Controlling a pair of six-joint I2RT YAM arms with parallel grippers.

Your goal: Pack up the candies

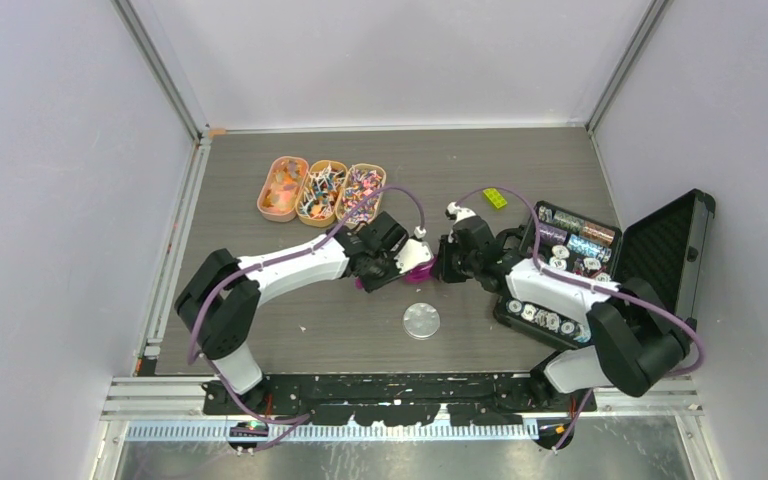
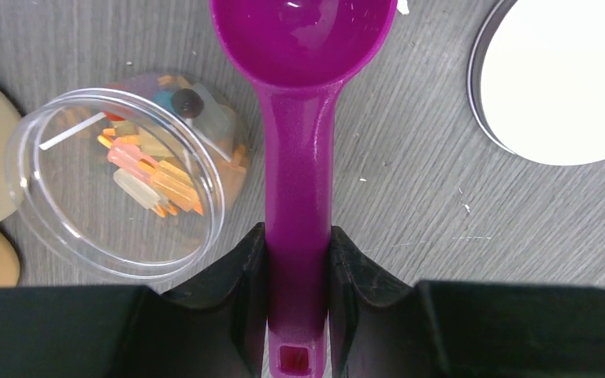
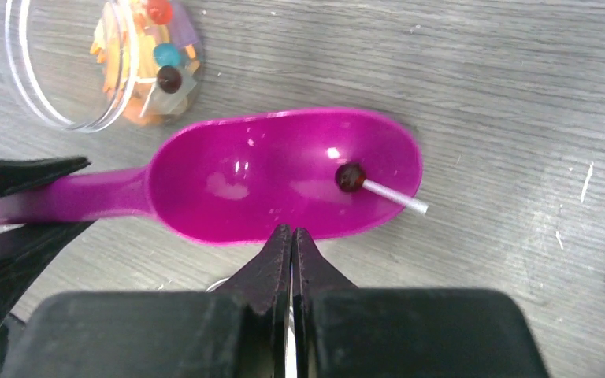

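Note:
My left gripper is shut on the handle of a magenta scoop (image 2: 299, 150). In the right wrist view the scoop's bowl (image 3: 244, 173) holds one dark lollipop (image 3: 350, 177) with a white stick. My right gripper is shut just beside the bowl's rim; nothing shows clearly between its fingertips. A clear open jar (image 2: 116, 183) holding several candies stands beside the scoop. Its round lid (image 1: 421, 320) lies on the table toward the front, below the two grippers in the top view.
Three candy bins (image 1: 279, 188) stand at the back left. A yellow-green block (image 1: 494, 198) lies at the back right. An open black case (image 1: 665, 260) with several cylinders occupies the right side. The front-left table is clear.

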